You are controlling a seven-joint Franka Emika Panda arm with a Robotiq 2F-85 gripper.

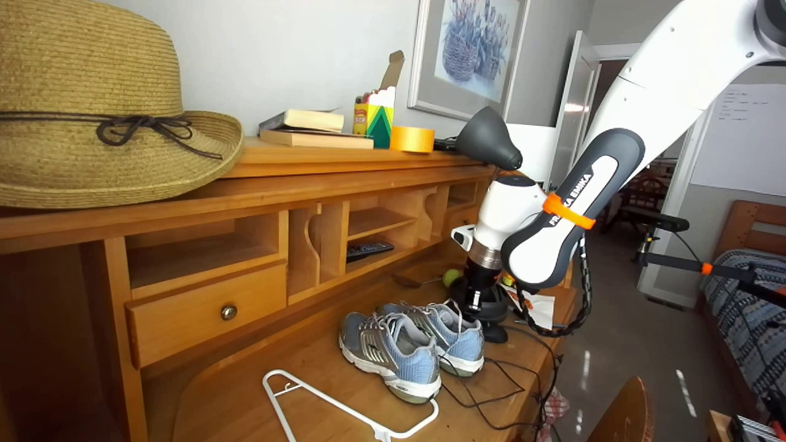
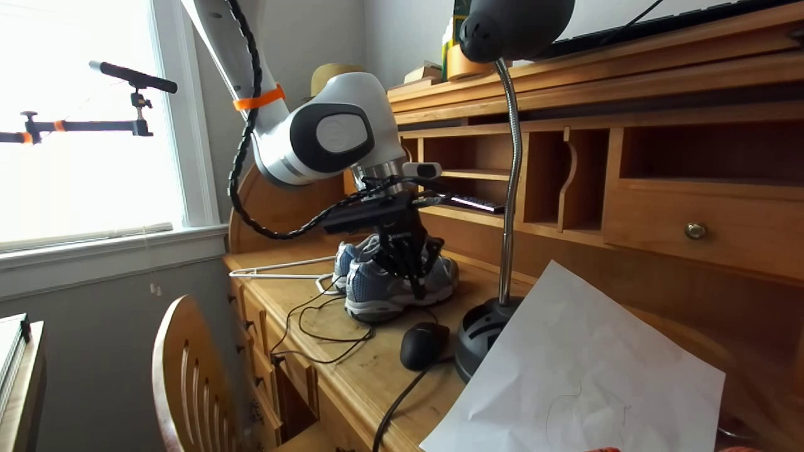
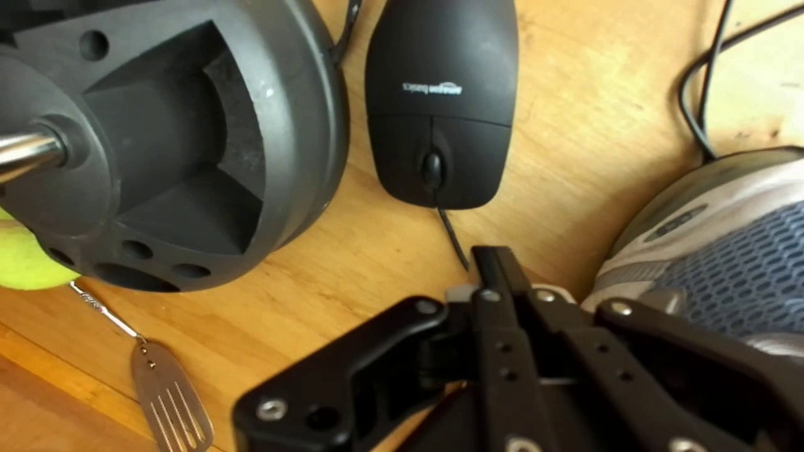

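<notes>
In the wrist view my gripper is shut, with nothing showing between its fingers. Beyond its tips lies a black computer mouse, its thin cable running toward the fingertips. A pair of grey-blue running shoes stands on the desk; the nearer one is partly hidden behind my gripper in the second exterior view. To the mouse's side sits the round black base of the desk lamp. A slotted spatula and a yellow-green ball lie beside that base.
A white hanger lies at the desk's front. Loose black cables cross the desk edge. The lamp's neck rises close to the arm, and a white paper sheet is nearby. Cubbyholes with a remote line the back.
</notes>
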